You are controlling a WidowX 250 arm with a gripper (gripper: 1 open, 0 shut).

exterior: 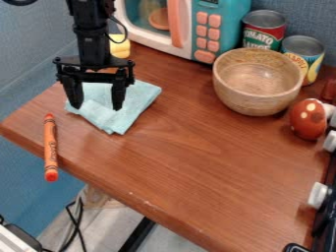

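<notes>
My black gripper (96,98) hangs over a folded light-blue cloth (125,116) at the left of the table, its two fingers apart above the cloth's left part. Whether the fingertips touch the cloth I cannot tell. An orange crayon (50,148) lies along the table's left edge, below and left of the cloth.
A wooden bowl (256,89), two cans (262,28) and a toy microwave (203,25) stand at the back. A red spotted object (308,118) is at the right, beside dark equipment along that edge. The middle and front of the table (184,187) are clear.
</notes>
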